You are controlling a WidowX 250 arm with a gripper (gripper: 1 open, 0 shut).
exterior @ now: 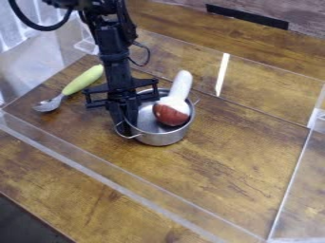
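My black gripper (122,115) reaches down at the left rim of a silver pot (162,136), low over its wire handle; the fingertips are dark and partly hidden, so what is between them is unclear. A white object with a red-brown end (174,95) rests in the pot's right side, tilted up past the rim. A silver spoon with a green, long handle (82,83) lies left of the arm.
The wooden table (229,180) is clear to the right and in front. Transparent panels stand along the left and right sides. A white strip (222,73) marks the back right.
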